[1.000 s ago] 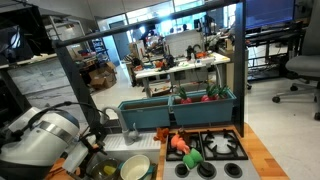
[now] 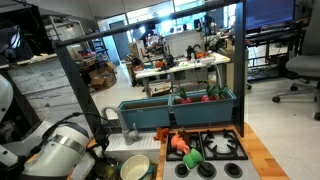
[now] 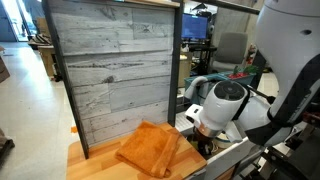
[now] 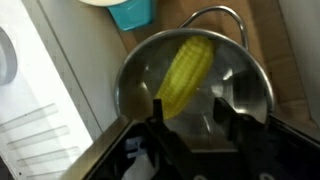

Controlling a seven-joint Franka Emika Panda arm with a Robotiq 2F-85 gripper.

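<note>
In the wrist view, a shiny metal pot [image 4: 145, 78] with a wire handle fills the middle. An elongated yellow object [image 4: 187, 75] lies inside it, slanting across the bottom. My gripper is over the pot, its dark fingers apart at the lower edge of the view. The near end of the yellow object comes close to the left fingertip; whether they touch, I cannot tell. Nothing is clearly held. In both exterior views the white arm [image 3: 218, 108] reaches down to the sink area, and the fingertips are hard to make out there.
A teal container [image 4: 132, 12] stands beside the pot. The stove [image 2: 208, 152] holds red and green items, and blue-grey bins [image 2: 146, 113] stand behind. An orange cloth [image 3: 147, 147] lies on the wooden counter. The faucet [image 2: 112, 115] rises close to the arm.
Over the last second the arm has moved rightward and lower in exterior view 1, towards the sink area. The stove items and bins have stayed put.
</note>
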